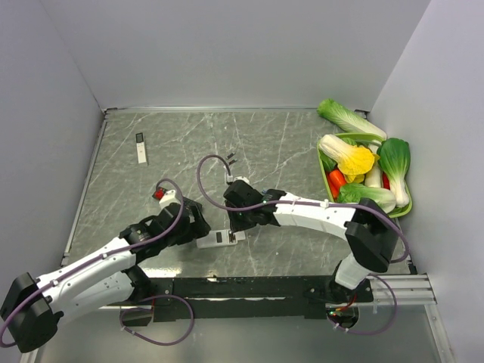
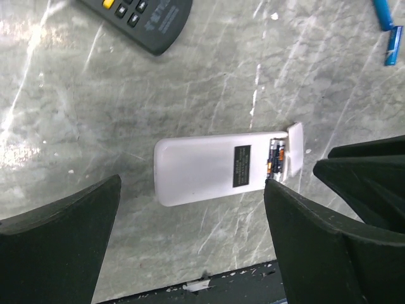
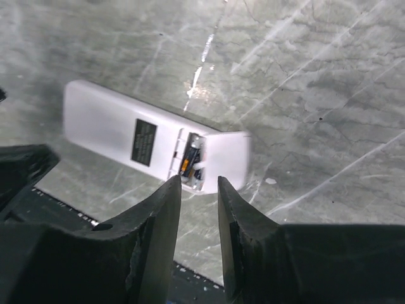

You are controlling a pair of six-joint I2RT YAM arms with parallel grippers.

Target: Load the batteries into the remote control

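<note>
A white remote (image 2: 209,166) lies face down on the grey table, its battery slot uncovered at one end. Inside that slot, batteries (image 2: 276,155) show in the left wrist view. The white battery cover (image 3: 226,157) is off the slot, at the remote's end, blurred in the right wrist view and tilted in the left. My right gripper is partly open just beside the cover, with a gap and nothing visible between its fingertips. My left gripper stands wide open above the remote's other end, holding nothing.
A dark remote (image 2: 152,19) lies behind the left gripper. Two blue batteries (image 2: 393,44) rest farther back on the table. A white-and-black item (image 1: 141,149) is at the back left; a green basket of vegetables (image 1: 409,203) stands at the right.
</note>
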